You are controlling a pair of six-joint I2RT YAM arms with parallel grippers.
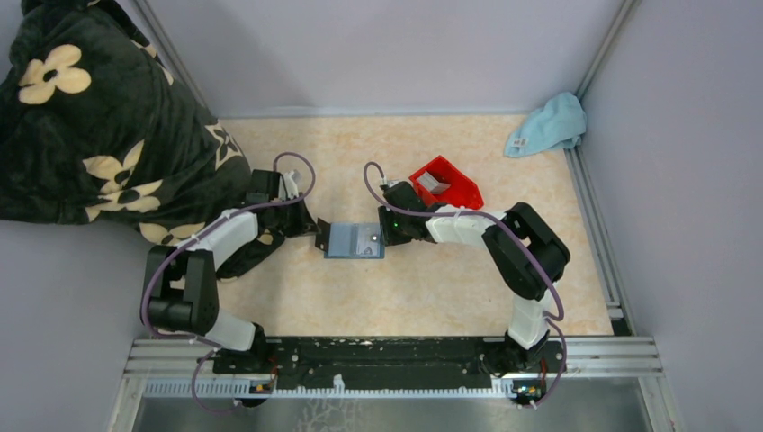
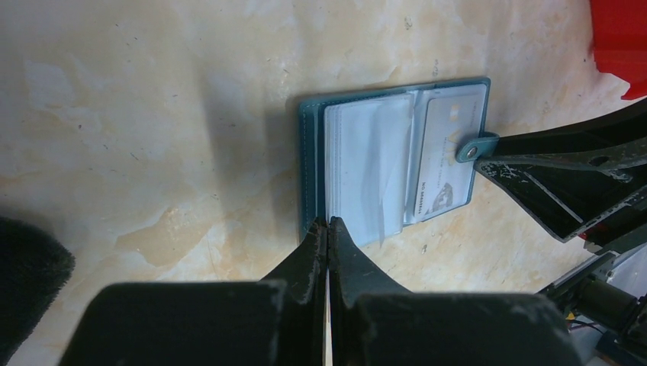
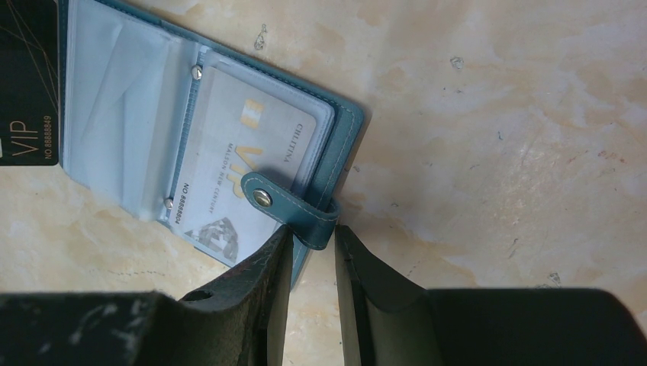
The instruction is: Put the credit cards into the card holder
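The blue card holder (image 1: 354, 256) lies spread on the table, a pale card (image 3: 229, 168) in its right sleeve. Its clear left sleeve (image 2: 369, 160) looks empty. At the holder's left edge is a black VIP card (image 3: 29, 91), reaching over that edge in the right wrist view; whether it has entered the sleeve is hidden. My left gripper is shut on this card, which shows only as a thin edge in its own view. On the holder's right side, my right gripper has its fingertips against both sides of the snap strap (image 3: 294, 207), which fills the narrow gap.
A red open box (image 1: 461, 187) with pale cards inside stands behind the right arm. A light blue cloth (image 1: 549, 124) lies at the back right corner. Dark flowered fabric (image 1: 99, 117) covers the left side beside the left arm. The front of the table is clear.
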